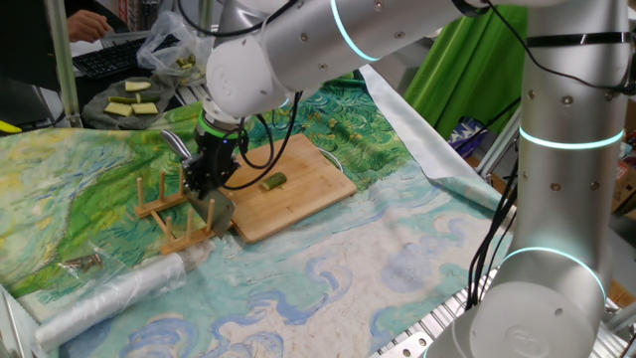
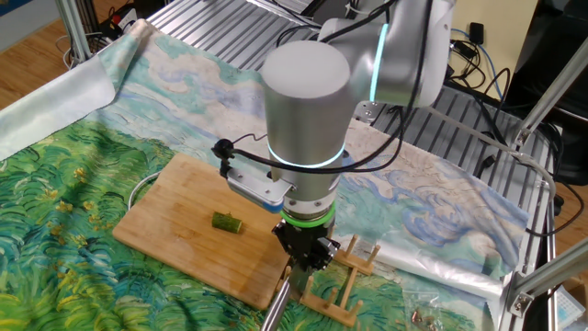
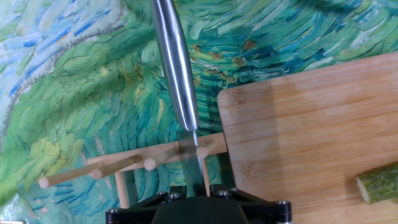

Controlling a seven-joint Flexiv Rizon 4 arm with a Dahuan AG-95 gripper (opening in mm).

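A knife with a shiny metal handle (image 3: 176,68) and a broad dark blade (image 1: 216,210) is at the wooden peg rack (image 3: 121,160). My gripper (image 1: 202,185) is over the rack, beside the cutting board, and looks shut on the knife near where the blade begins; the fingertips are mostly hidden. In the wrist view the handle points away from me, and the blade runs down into the black gripper between the rack's pegs. How deep the blade sits in the rack cannot be told. On the wooden cutting board (image 2: 188,207) lies a short piece of cucumber (image 2: 227,222).
A roll of clear plastic wrap (image 1: 111,297) lies in front of the rack, beside a small clear bag (image 1: 84,263). Cut vegetable pieces (image 1: 132,105) rest on a dark cloth beyond the table. The painted tablecloth (image 1: 328,288) is bare in front of the board.
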